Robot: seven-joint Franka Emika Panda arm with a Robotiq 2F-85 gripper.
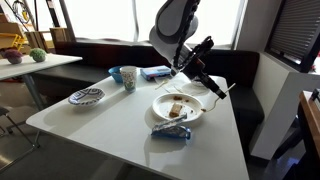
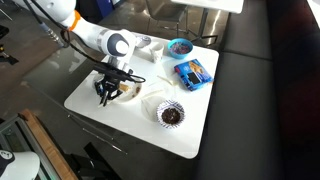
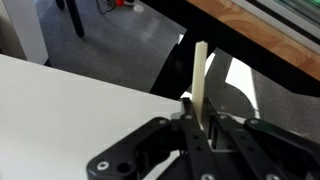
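My gripper [image 1: 220, 95] is shut on a thin, pale stick-like utensil [image 3: 200, 75]. It is held to the right of a white plate [image 1: 158, 104], near the table's end. Brown pieces of food [image 1: 176, 110] lie on the plate. The wrist view shows the utensil rising from between the fingers, its blunt end free above the table's edge and the floor. From these frames I cannot tell exactly what kind of utensil it is.
A silver-blue packet [image 1: 171, 130] lies in front of the plate. A patterned bowl [image 2: 170, 115], a blue snack bag [image 2: 194, 74], a blue bowl [image 2: 181, 47] and a cup [image 1: 129, 78] stand elsewhere on the white table [image 1: 110, 132]. The table's near left part is clear.
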